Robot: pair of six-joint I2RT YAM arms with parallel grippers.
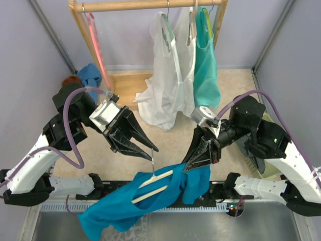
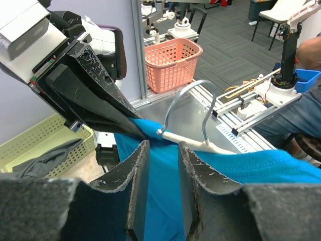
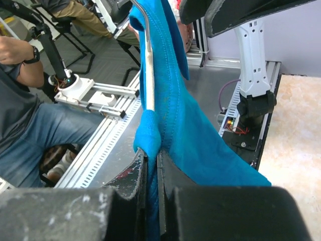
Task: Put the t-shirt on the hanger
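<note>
The blue t-shirt [image 1: 120, 208] hangs between the arms, with a wooden hanger [image 1: 156, 181] lying partly inside it. Metal and thin, the hanger's hook [image 2: 210, 93] rises from the bar. In the top view my left gripper [image 1: 154, 153] is at the hook's upper end; the left wrist view shows its fingers parted, with the hook beyond the tips and nothing clearly between them. My right gripper is shut on the t-shirt at one end of the hanger, the cloth bunched between the fingers. Whatever part of the hanger lies within that grip is covered.
Behind stands a wooden rack [image 1: 145, 6] bearing white shirts [image 1: 163, 85], a teal shirt [image 1: 205, 75] and a bare pink hanger [image 1: 97, 47]. Its rail is open between the pink hanger and the white shirts. A green basket holds dark cloth at the right side.
</note>
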